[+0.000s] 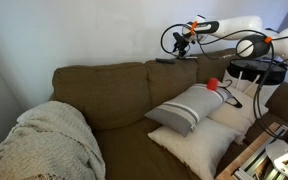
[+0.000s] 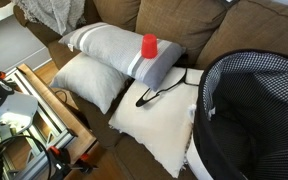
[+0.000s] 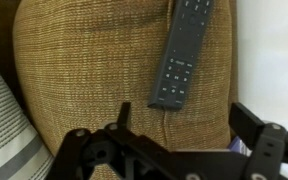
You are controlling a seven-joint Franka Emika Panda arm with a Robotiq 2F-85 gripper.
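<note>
A black remote control [image 3: 181, 55] with pale buttons lies on the brown woven top of the sofa's backrest, running lengthwise in the wrist view. In exterior view 1 the remote [image 1: 165, 61] shows as a thin dark strip along the back of the sofa. My gripper is open above the same backrest, its two fingers spread wide. The near end of the remote appears ahead of the gap, and nothing is held. From the side, my gripper [image 1: 180, 52] stands just right of the remote, close over the backrest. Exterior view 2 does not show the gripper.
A red cup [image 2: 149, 46] stands on the grey striped pillow [image 2: 119, 52]. Beside it are white pillows, one with a black strap-like object [image 2: 154, 93]. A black mesh basket [image 2: 209, 120] occupies the right. The white wall [image 1: 104, 30] rises close behind the backrest.
</note>
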